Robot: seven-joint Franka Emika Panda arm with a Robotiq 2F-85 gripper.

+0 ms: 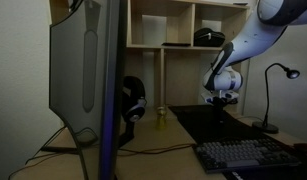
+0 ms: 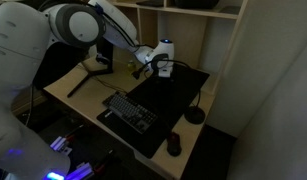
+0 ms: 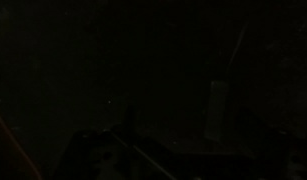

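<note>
At the back of the desk, my gripper hangs low over the black mat, pointing down. The wrist view is almost black; the gripper's two dark fingers show faintly, apart, at its lower left and lower right. Between them and a little ahead, a dim, pale, narrow block can be made out, but not what it is. Nothing can be seen gripped. What lies directly under the fingertips is hidden in shadow in both exterior views.
A keyboard and a dark mouse lie towards the front. A desk lamp stands beside the arm. Left of the mat are a yellowish object and headphones. The monitor blocks the left; shelves rise behind.
</note>
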